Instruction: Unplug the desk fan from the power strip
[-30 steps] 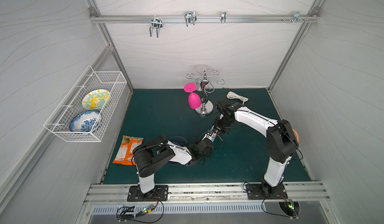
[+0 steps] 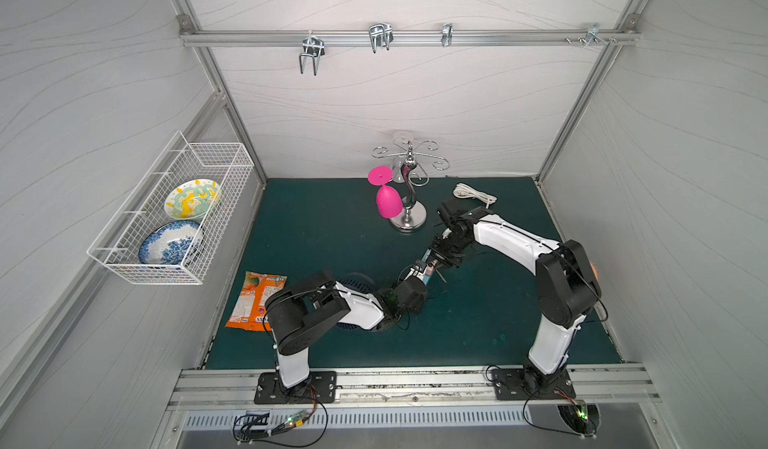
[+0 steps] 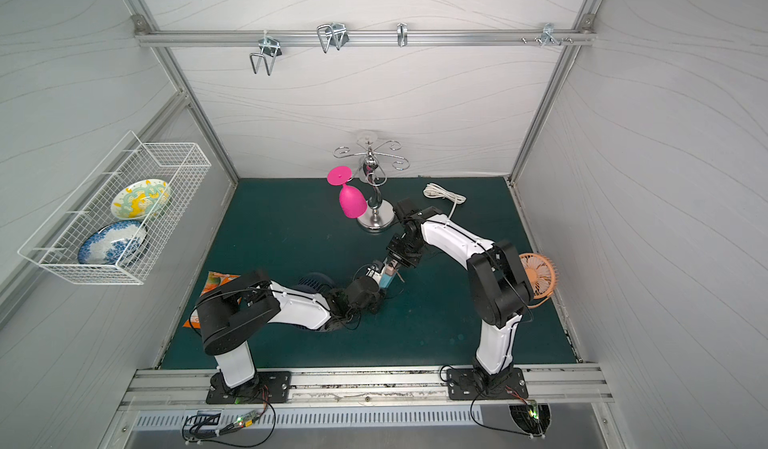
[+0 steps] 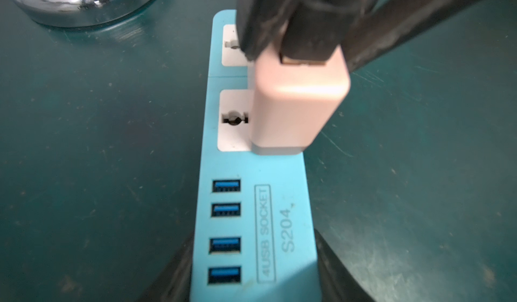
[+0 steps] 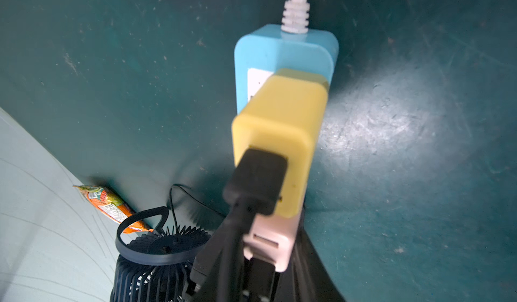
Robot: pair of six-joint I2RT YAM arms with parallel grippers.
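The light blue power strip (image 4: 253, 221) runs away from my left gripper, which is shut on its USB end. A pale pink adapter (image 4: 296, 108) sits on the strip, with a black plug (image 4: 317, 27) at its top. A yellow adapter (image 5: 285, 124) stands nearer the strip's cord end, a black plug (image 5: 255, 178) in it. My right gripper is over the pink adapter, its dark fingers apart on either side; whether they touch it is hard to see. An orange desk fan (image 3: 537, 275) stands at the right edge. A dark fan (image 5: 156, 253) lies behind the left arm.
A chrome stand (image 2: 409, 215) with a pink goblet (image 2: 389, 201) is just behind the grippers. A white coiled cord (image 2: 474, 193) lies at the back right. An orange packet (image 2: 256, 298) is at the left. The front right of the table is clear.
The right arm has moved a little right, covering more of the orange fan in the top left view. The left arm barely moved.
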